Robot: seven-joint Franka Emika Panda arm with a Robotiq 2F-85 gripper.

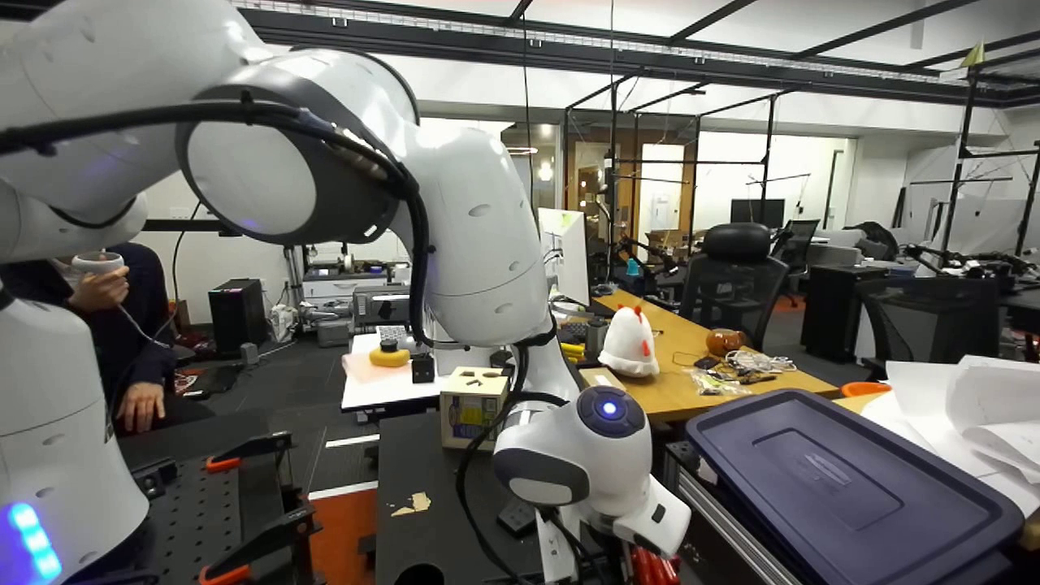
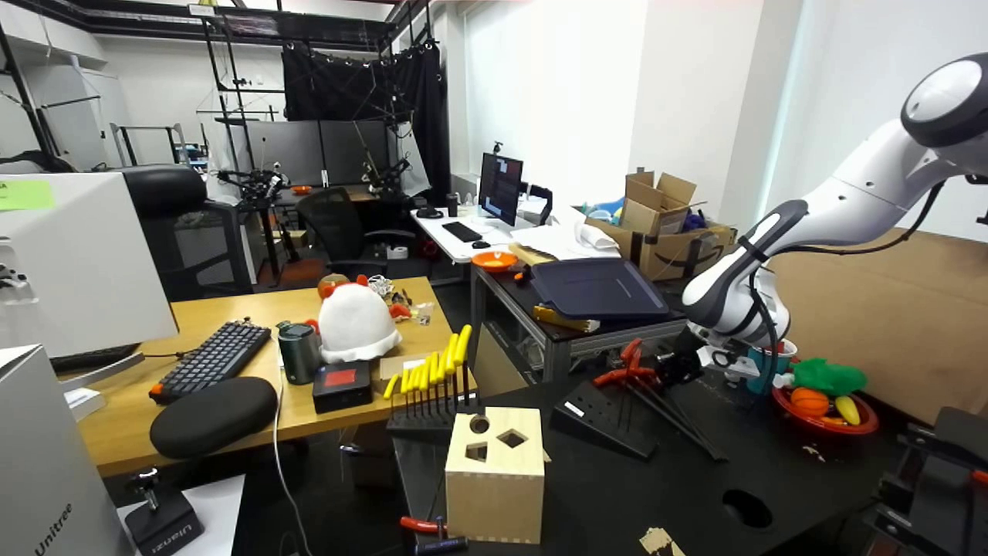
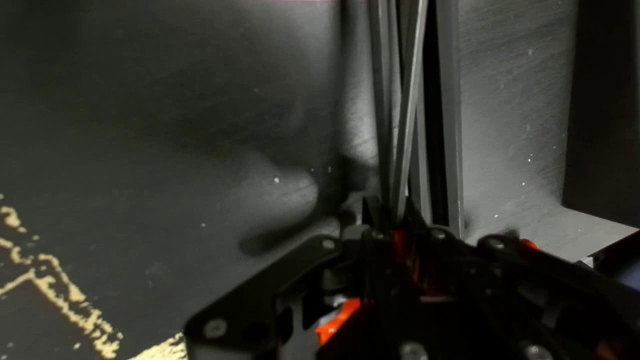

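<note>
In exterior view 2 the gripper [image 2: 663, 367] is low over the black table, right at the red-handled hex keys [image 2: 632, 369]. Their dark bars slant away across the tabletop. From the wrist view, the gripper looks shut on a red hex-key handle, with thin metal bars [image 3: 410, 114] running up from between its fingers. Dark shadow there hides exactly how many bars are held. In exterior view 1 the hand covers its fingers, and only red handles [image 1: 651, 565] show beneath it.
A black wedge-shaped block [image 2: 602, 418] lies beside the hex keys. Also on the table are a wooden shape box [image 2: 495, 491], a rack of yellow-handled tools [image 2: 435, 378] and a red bowl of toy food [image 2: 822, 422]. A dark lid [image 2: 597, 289] lies behind. The table's front middle is mostly clear.
</note>
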